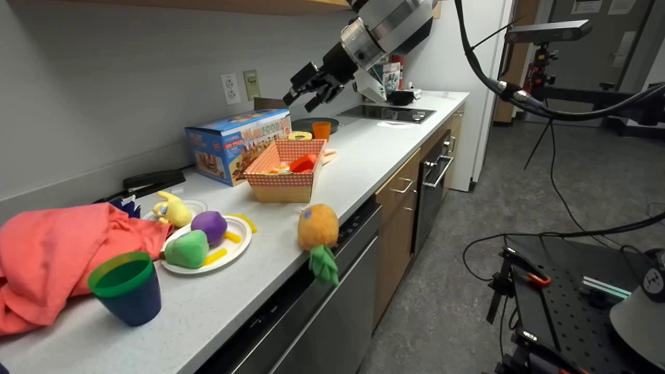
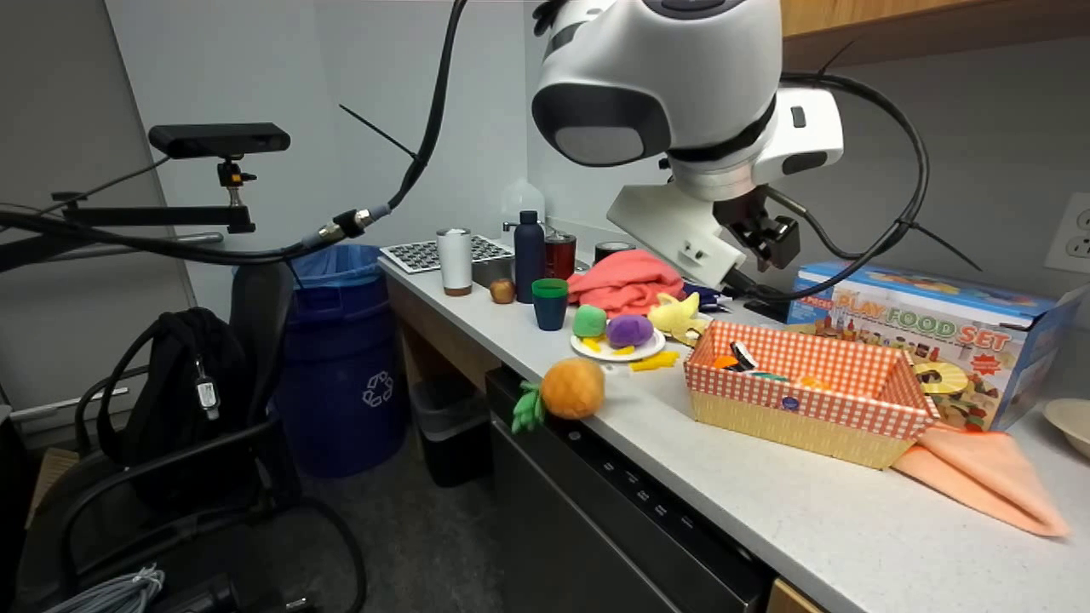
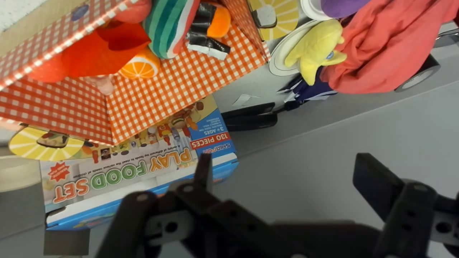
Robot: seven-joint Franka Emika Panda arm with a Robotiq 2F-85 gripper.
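Note:
An orange plush pineapple (image 1: pixel 318 228) with green leaves (image 1: pixel 323 265) shows at the counter's front edge, leaves pointing down past it. In exterior view 2 the same plush (image 2: pixel 573 388) overlaps that edge; whether it rests there or is in the air, I cannot tell. My gripper (image 1: pixel 300 103) hangs above the blue food-set box, well away from the plush. Its fingers (image 3: pixel 373 182) stand wide apart in the wrist view, with only grey wall behind the gap. The red-checked basket (image 2: pixel 817 424) holds toy food, including an orange slice (image 3: pixel 142 66) and a striped plush (image 3: pixel 170 25).
The play-food box (image 1: pixel 240 143) stands behind the basket against the wall. A white plate (image 1: pixel 240 252) with a purple plush (image 1: pixel 209 227) and a green one (image 1: pixel 187 249), a cup (image 1: pixel 128 286) and a coral cloth (image 1: pixel 68 249) occupy the near counter. Free counter lies right of the basket.

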